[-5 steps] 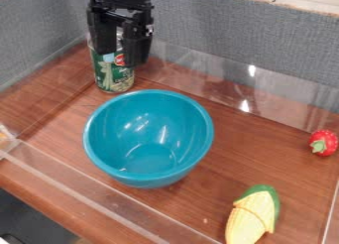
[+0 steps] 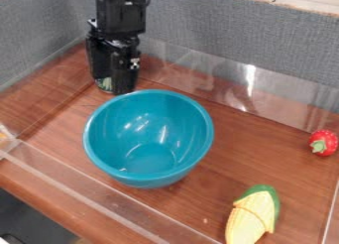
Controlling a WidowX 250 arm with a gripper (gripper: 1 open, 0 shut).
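My black gripper (image 2: 114,71) is lowered over a green can (image 2: 103,83) at the back left, which it hides almost completely; only a small green part shows by the fingers. The view does not make clear whether the fingers touch the can. Just in front and to the right sits an empty blue bowl (image 2: 149,139).
A toy corn (image 2: 249,218) lies at the front right and a red strawberry (image 2: 322,142) at the right. Grey padded walls and clear low panels border the wooden surface (image 2: 245,154); its middle right is free.
My gripper has moved down over the can, covering most of it. The bowl, corn and strawberry are unchanged.
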